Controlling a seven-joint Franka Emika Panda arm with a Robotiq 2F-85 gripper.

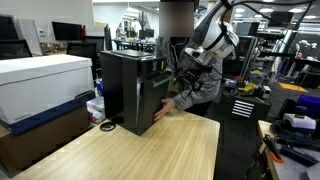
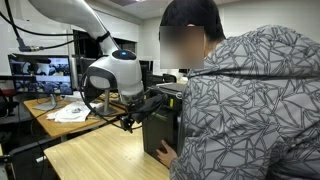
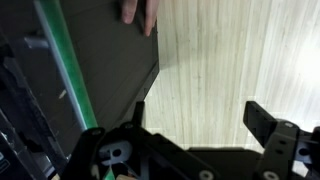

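Observation:
My gripper is open, its two black fingers wide apart at the lower edge of the wrist view with nothing between them. Below it lies the bare wooden table (image 3: 215, 60). A black box-shaped cabinet (image 1: 139, 90) with a green strip (image 1: 159, 80) near its top stands upright on the table. In the wrist view, that green strip and a dark side fill the left part. A person's hand (image 1: 164, 107) rests against the cabinet's base, with fingers (image 3: 150, 12) showing at the wrist view's top. My white arm (image 2: 115, 75) reaches in over the table.
The person in a patterned shirt (image 2: 245, 105) stands close beside the cabinet. White-lidded storage boxes (image 1: 40, 85) stand left of it in exterior view 1. A small black ring (image 1: 107, 126) lies on the table, whose front part is clear.

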